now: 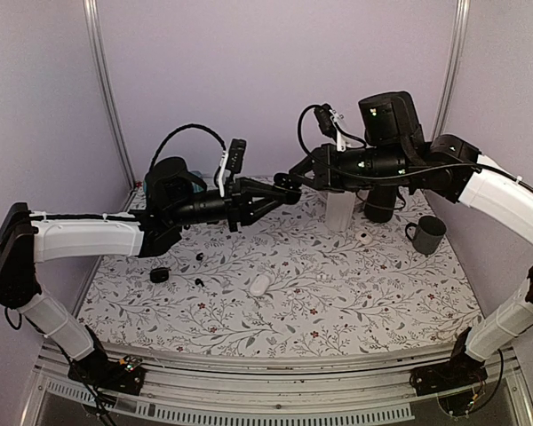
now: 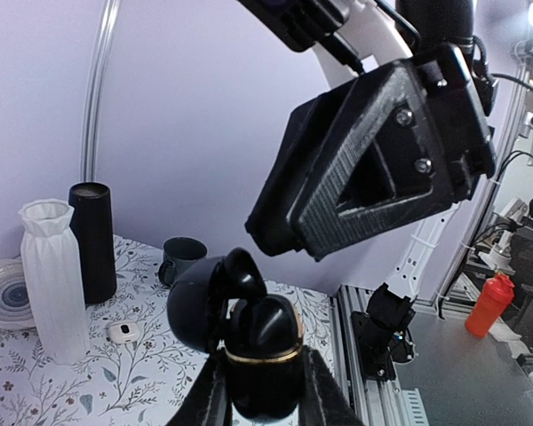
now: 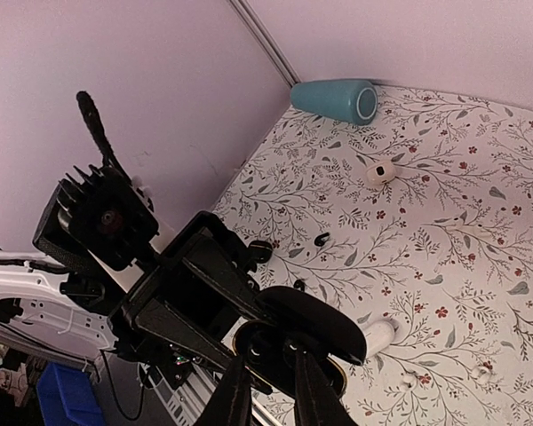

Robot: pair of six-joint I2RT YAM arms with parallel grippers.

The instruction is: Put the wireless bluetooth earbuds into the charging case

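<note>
A black charging case (image 2: 265, 382) with a thin gold rim is held by my left gripper (image 1: 265, 200), shut on its lower body. Its lid (image 3: 315, 319) is raised; shiny hollows show inside, but I cannot tell whether an earbud sits there. My right gripper is partly open close to the case, its fingertips overlapping the case's opening in the right wrist view. No earbud shows between its fingers. Two small black earbuds, one nearer the back (image 1: 200, 256) and one nearer the front (image 1: 199, 282), lie on the table.
Another small black case (image 1: 159, 275) and a white case (image 1: 259, 285) lie on the flowered table. Behind stand a white vase (image 2: 53, 280), a black cylinder (image 2: 92, 240) and a grey mug (image 1: 425, 234). A teal cup (image 3: 336, 101) lies on its side. The front right of the table is clear.
</note>
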